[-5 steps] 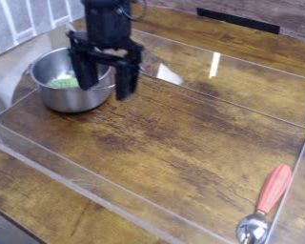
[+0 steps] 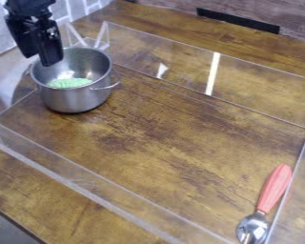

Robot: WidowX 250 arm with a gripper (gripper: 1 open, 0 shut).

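A steel pot [image 2: 76, 95] with small green contents [image 2: 71, 82] sits at the upper left of the wooden surface. My black gripper [image 2: 35, 53] is at the top left edge, just above and behind the pot's rim, partly cut off by the frame; it looks open, with nothing visible held. A scoop with a pink handle [image 2: 274, 189] and a metal head lies at the lower right.
A clear acrylic border [image 2: 79, 193] runs round the work area on the wooden table [image 2: 168, 143]. The middle and right of that area are bare apart from the scoop.
My gripper has moved left and back from over the pot and the middle of the table to the top left corner. The pot and scoop have not visibly moved.
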